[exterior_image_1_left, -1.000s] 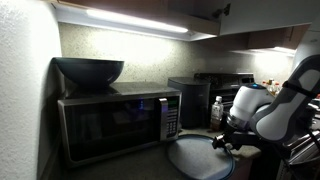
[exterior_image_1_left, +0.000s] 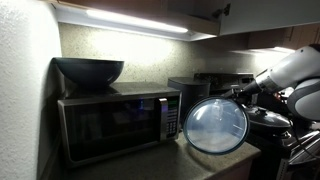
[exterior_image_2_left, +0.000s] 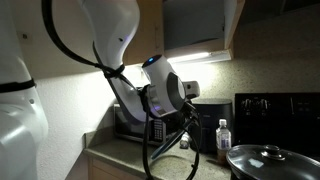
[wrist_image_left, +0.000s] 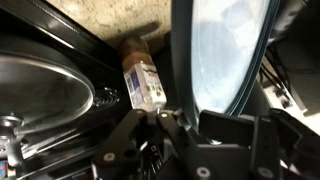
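A round, pale lid with a dark rim (exterior_image_1_left: 216, 125) is held up in front of the counter, its broad face toward exterior view 1. My gripper (exterior_image_1_left: 240, 97) is shut on its upper right edge, and the lid hangs tilted from there. In the wrist view the same lid (wrist_image_left: 222, 50) stands nearly upright, rising from between the dark fingers of the gripper. Exterior view 2 catches the dark rim as a narrow loop below the arm; the exact contact is hard to make out there.
A microwave (exterior_image_1_left: 118, 124) with a black bowl (exterior_image_1_left: 90, 72) on top stands left. A bottle (exterior_image_2_left: 223, 140) is near a dark appliance (exterior_image_2_left: 209, 118). A covered pan (exterior_image_2_left: 272, 162) sits on the stove. Some counter (exterior_image_2_left: 125, 152) is clear.
The lid was low by the counter's front edge a second ago. It has since risen, moved right and turned its face toward exterior view 1, with the arm rising too.
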